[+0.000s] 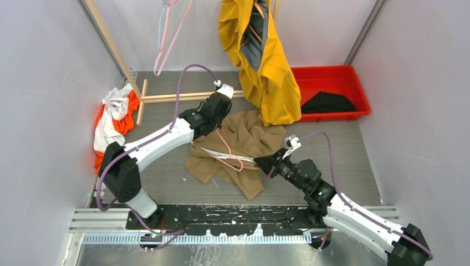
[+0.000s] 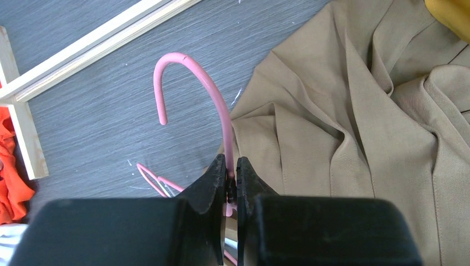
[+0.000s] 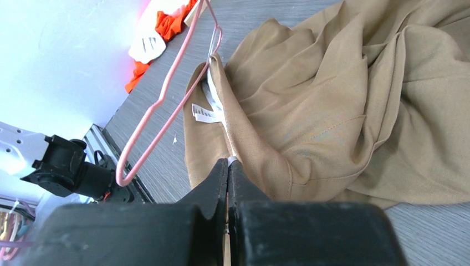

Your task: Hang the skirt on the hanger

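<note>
The khaki skirt lies crumpled on the floor. My left gripper is shut on a pink hanger just below its hook, above the skirt. The hanger's long pink loop reaches over the skirt's waistband toward the right arm. My right gripper is shut on the skirt's waistband, where white strips and a label show. In the top view the left gripper is hidden under its arm.
A yellow jacket hangs at the back beside spare hangers. A red bin with dark cloth is at back right, white and orange cloths at left. A wooden stand base crosses behind the skirt.
</note>
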